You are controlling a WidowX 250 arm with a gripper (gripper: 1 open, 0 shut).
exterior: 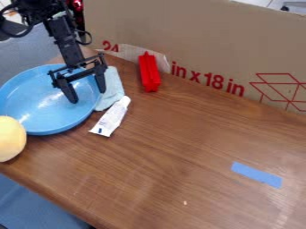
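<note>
The black gripper [86, 88] is open, its fingertips astride the right rim of a blue plate [36, 107] at the left of the table, one inside and one outside. A pale blue-white cloth [110, 82] lies by the plate's right edge, just beside the fingers; whether they touch it I cannot tell. A white tube [111, 117] lies right of the plate, and a yellow round object [7, 139] sits at its front left, cut off by the view's edge.
A red object [149, 73] lies at the back, against a large cardboard panel [221, 40]. A blue tape strip [256, 174] is on the wooden table [191, 161], whose middle and right are clear.
</note>
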